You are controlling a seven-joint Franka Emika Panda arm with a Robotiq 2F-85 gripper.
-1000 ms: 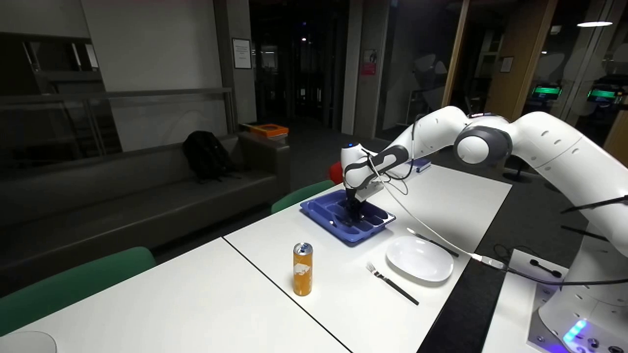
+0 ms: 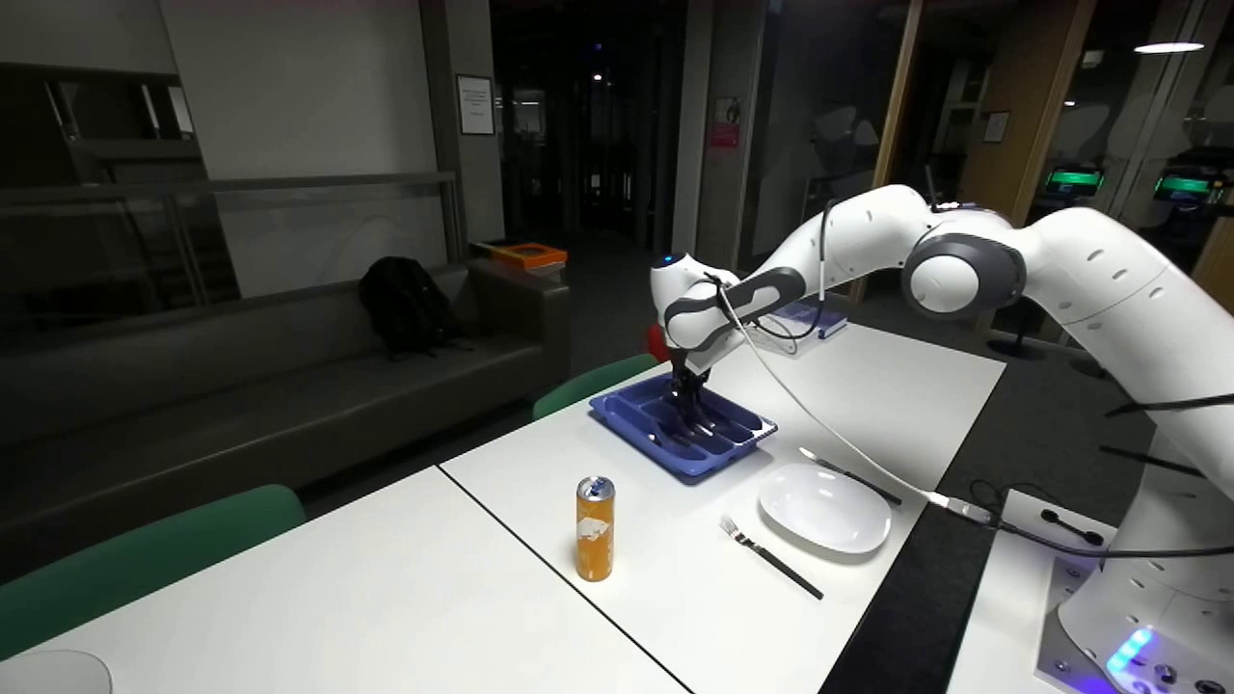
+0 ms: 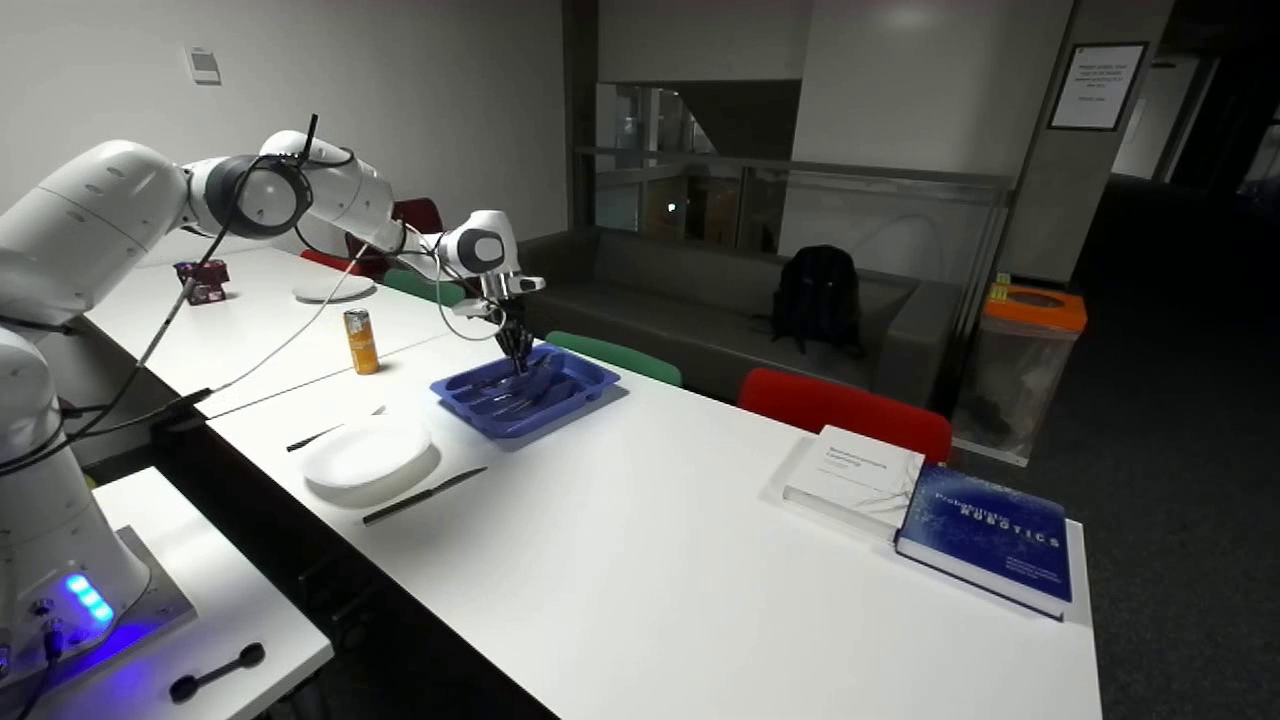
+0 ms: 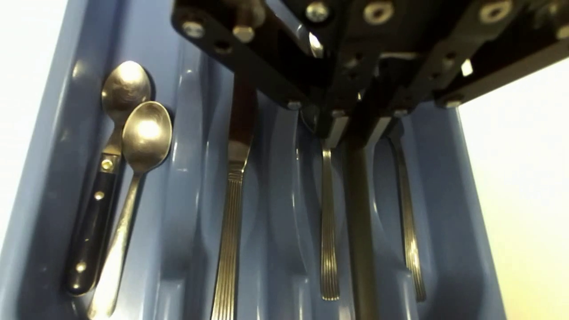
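Note:
In the wrist view my gripper is shut on a long dark handle [image 4: 361, 224], which runs down from between its fingertips toward the lower edge; the utensil's other end is hidden. Below is the blue cutlery tray [image 4: 469, 234], and exterior view 2 shows the gripper [image 3: 517, 348] over the same tray [image 3: 516, 422]. Two spoons lie in its left part: a black-handled one [image 4: 93, 229] and a metal one [image 4: 146, 133]. A knife [image 4: 230, 234] rests in a middle compartment. Metal cutlery handles flank the held one, left [image 4: 328, 245] and right [image 4: 409, 234].
A white plate [image 2: 824, 509], a black-handled fork [image 2: 775, 559] and a knife [image 2: 852, 476] lie nearer the robot's base. An orange can [image 2: 595, 530] stands apart from the tray. Books [image 3: 986, 528] sit at the table's far end, with clear tabletop before them.
The arm's wrist and gripper have risen and shifted slightly left in exterior view 1. The tray, plate, fork and can stay where they were.

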